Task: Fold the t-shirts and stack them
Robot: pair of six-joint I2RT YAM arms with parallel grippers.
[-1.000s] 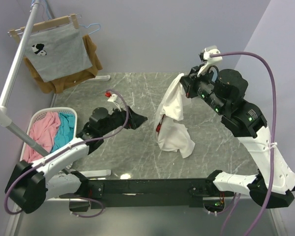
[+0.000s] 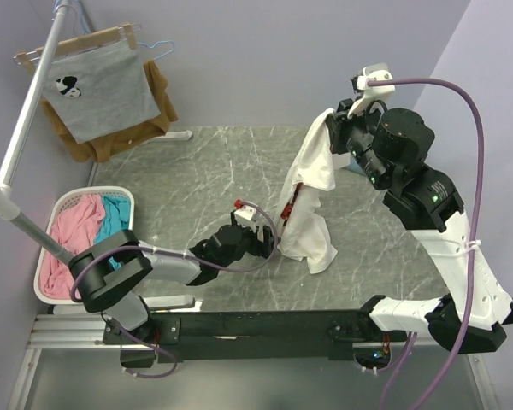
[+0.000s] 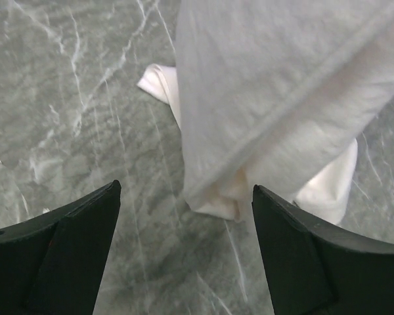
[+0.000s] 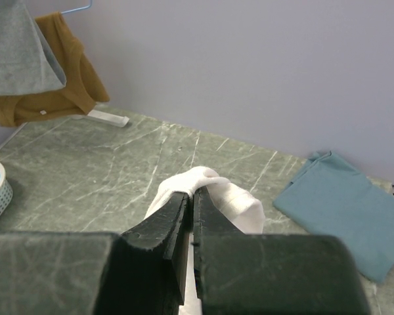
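Observation:
A white T-shirt (image 2: 308, 231) with a red detail hangs from my right gripper (image 2: 335, 128), raised at the right; its lower end rests on the floor surface. In the right wrist view, my right gripper is shut on the white cloth (image 4: 236, 207). My left gripper (image 2: 265, 241) is low beside the shirt's lower left. In the left wrist view, its fingers are apart, open, below the white fabric (image 3: 269, 85) with nothing between them.
A folded blue-grey shirt (image 4: 341, 210) lies at the back right. A laundry basket (image 2: 125, 201) with pink and teal clothes is at the left. A rail (image 2: 24, 120) holds grey and brown shirts. The grey marble surface is bare left of centre.
My left gripper has moved right and down to beside the hanging shirt's lower part. My right gripper has shifted slightly right and up with the shirt in it.

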